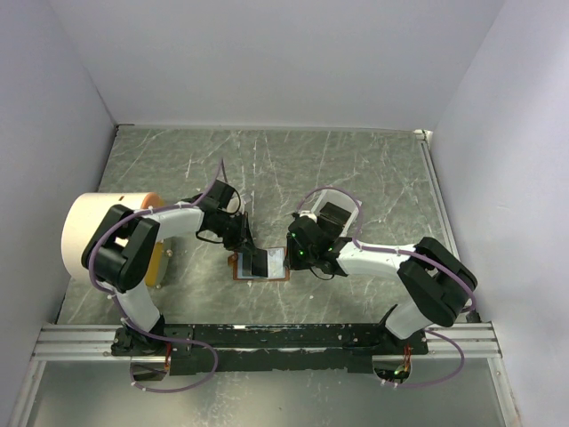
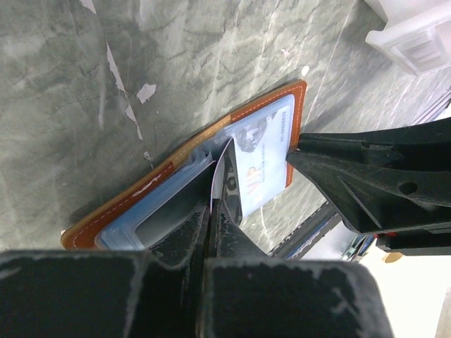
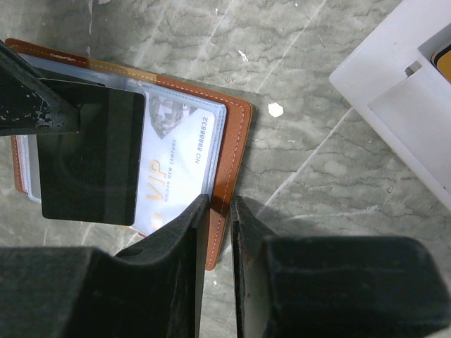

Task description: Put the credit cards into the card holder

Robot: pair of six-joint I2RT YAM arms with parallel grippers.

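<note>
The brown card holder [image 1: 278,277] lies spread on the table, with clear sleeves inside. A white VIP card [image 3: 169,165] sits in its right-hand sleeve. My left gripper is shut on a black card [image 3: 91,151], gripping it near its upper edge. The black card stands tilted over the middle of the holder, partly in front of the left sleeve [image 2: 130,218]. Whether its lower edge is inside that sleeve, I cannot tell. At the holder's right border, my right gripper is shut on the brown rim [image 3: 238,137].
Behind the right gripper rests a white tray [image 1: 355,204] with a dark card-like piece [image 1: 334,213] in it. A large cream-coloured cylinder [image 1: 84,236] stands at the left. Open table lies behind the holder.
</note>
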